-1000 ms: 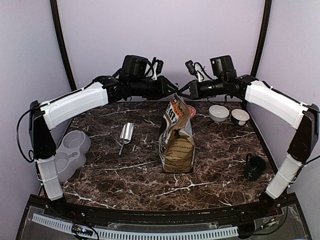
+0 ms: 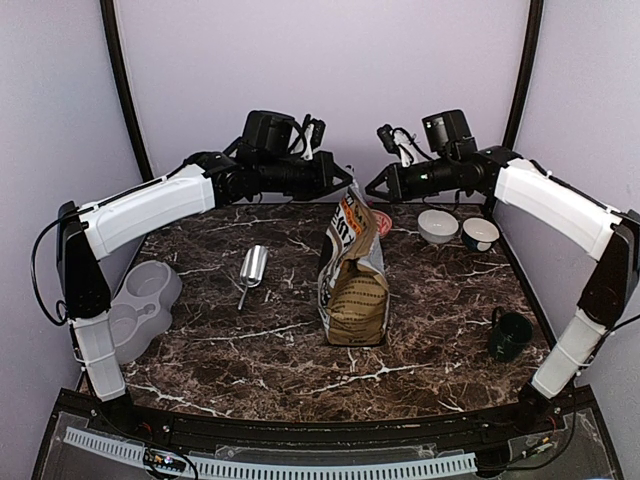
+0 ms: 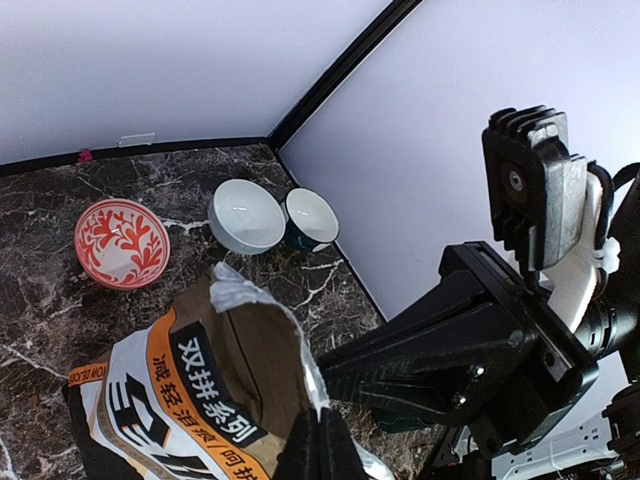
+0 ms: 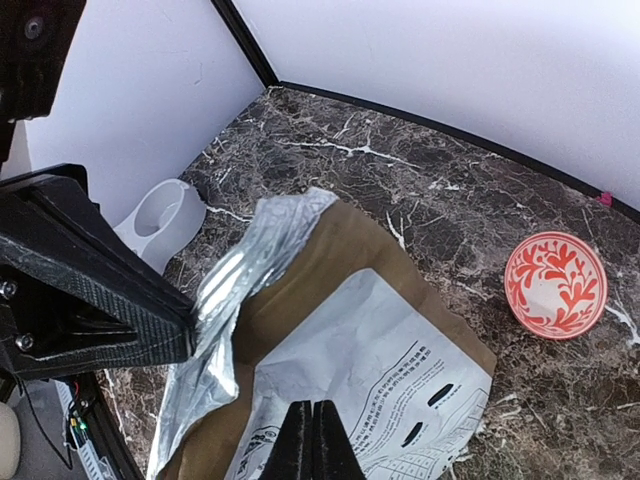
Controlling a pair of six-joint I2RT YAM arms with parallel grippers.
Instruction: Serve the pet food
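A brown paper pet food bag (image 2: pixel 355 300) with white and orange labels stands at the table's centre, its silvery top edge pulled up. My left gripper (image 2: pixel 345 178) is at that top edge; in the left wrist view its shut fingertips are against the rim, which may be pinched thinly between them. My right gripper (image 2: pixel 375 188) is shut just right of the bag top, with nothing visible between its fingers. A metal scoop (image 2: pixel 254 265) lies left of the bag; a grey double pet bowl (image 2: pixel 150 290) is at the left.
Behind the bag are a red patterned bowl (image 4: pixel 555 285), a white bowl (image 2: pixel 437 226) and a dark-rimmed cup (image 2: pixel 480 233). A dark green mug (image 2: pixel 509 340) stands front right. The front middle of the table is clear.
My right gripper has shifted slightly away from the bag's top, to the right and down. The left arm and bag look unchanged.
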